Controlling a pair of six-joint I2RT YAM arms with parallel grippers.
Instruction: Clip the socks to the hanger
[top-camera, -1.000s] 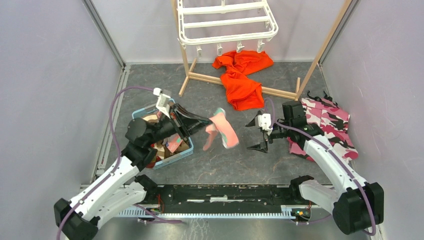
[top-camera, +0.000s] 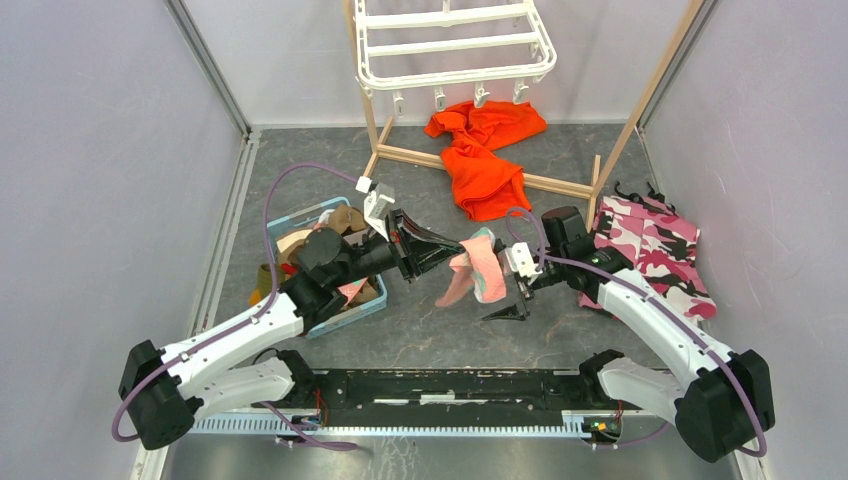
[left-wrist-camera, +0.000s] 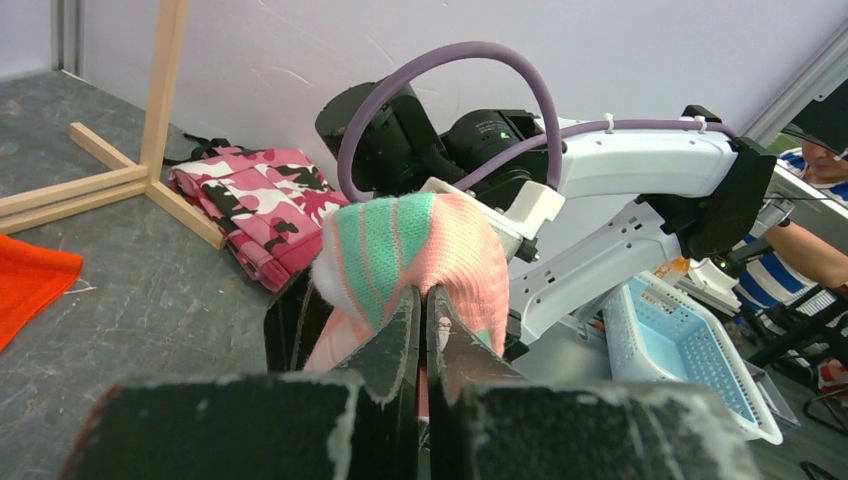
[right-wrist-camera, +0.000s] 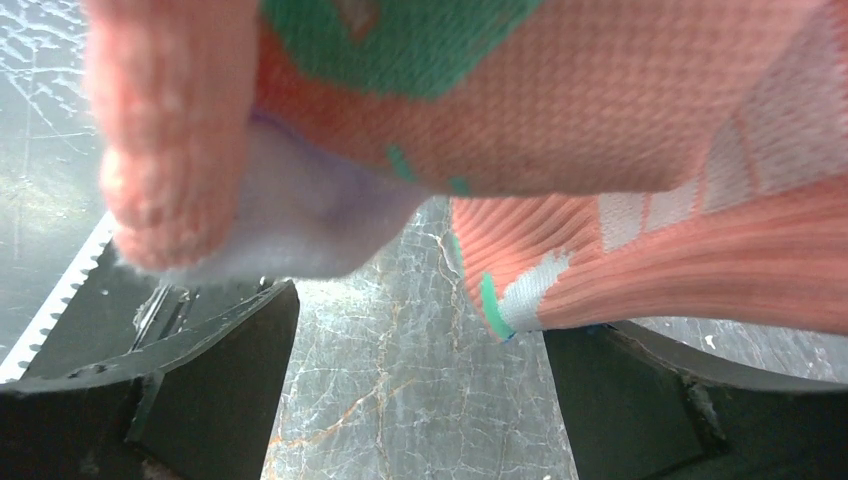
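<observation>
A pink sock with mint stripes (top-camera: 478, 262) hangs between the arms at mid-floor, pinched by my left gripper (top-camera: 455, 246); in the left wrist view it bunches over the shut fingertips (left-wrist-camera: 431, 300). My right gripper is open around the sock's lower side; pink knit fills the upper part of the right wrist view, with grey floor showing between the fingers. The white hanger (top-camera: 445, 75) with clips hangs at the top rear on a wooden stand.
A blue basket (top-camera: 348, 317) of socks and other cloth lies at left. Orange cloth (top-camera: 480, 170) lies on the floor below the hanger. A pink camouflage bag (top-camera: 650, 250) is at right.
My left gripper has carried the sock rightward toward the middle, up to my right gripper, which has moved slightly to meet it.
</observation>
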